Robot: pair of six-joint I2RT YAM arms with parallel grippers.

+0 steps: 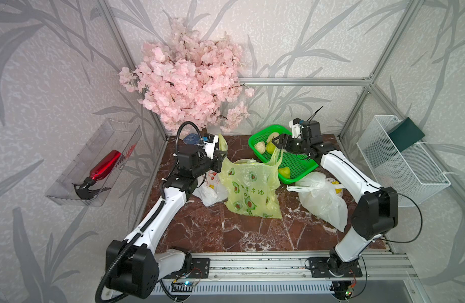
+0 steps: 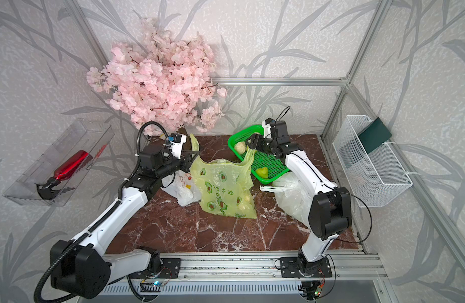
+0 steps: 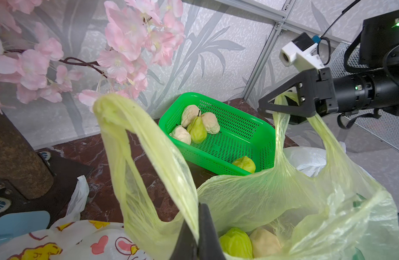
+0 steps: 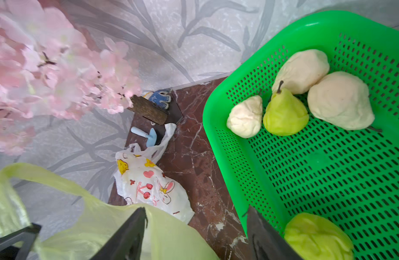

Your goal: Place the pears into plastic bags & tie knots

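Note:
The pale green avocado-print bag [image 1: 250, 192] hangs upright in the middle of the table. Inside its mouth, in the left wrist view, lie a green pear [image 3: 236, 242] and a beige one [image 3: 264, 243]. My left gripper [image 1: 221, 160] is shut on the bag's left handle [image 3: 149, 134], whose loop rises above the fingers. My right gripper [image 2: 251, 141], at the bag's right handle [image 3: 280, 130], has its fingers spread apart; that handle passes through the gripper's frame in the left wrist view. Whether it is gripped does not show.
Behind the bag, a green basket [image 4: 227, 143] holds several pears, among them a green pear [image 4: 286, 114]. A filled white bag [image 1: 325, 207] lies at the right. Another printed bag [image 4: 154, 186] sits left, near the pink blossoms [image 1: 192, 75]. The front table is clear.

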